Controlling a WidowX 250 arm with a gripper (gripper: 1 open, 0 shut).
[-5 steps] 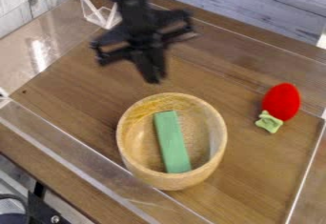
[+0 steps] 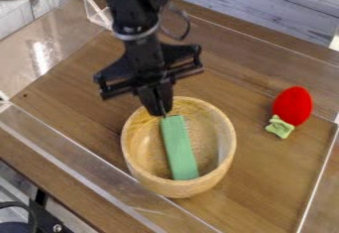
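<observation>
My black gripper (image 2: 158, 106) points down over the back rim of a light wooden bowl (image 2: 213, 173), its fingertips close together with nothing visible between them. Inside the bowl lies a green bar (image 2: 180, 149), its upper end just below and right of the fingertips. Whether the fingertips touch the bowl or the bar, I cannot tell.
A red object with a pale green leafy piece (image 2: 280, 126) lies to the right; its red body (image 2: 292, 104) is rounded. Clear walls edge the wooden table (image 2: 69, 95) at left and front. Open surface lies left of the bowl and behind the red object.
My gripper has come down and toward the front, from above the back of the table to the bowl's back rim. The bowl, green bar and red object look unmoved.
</observation>
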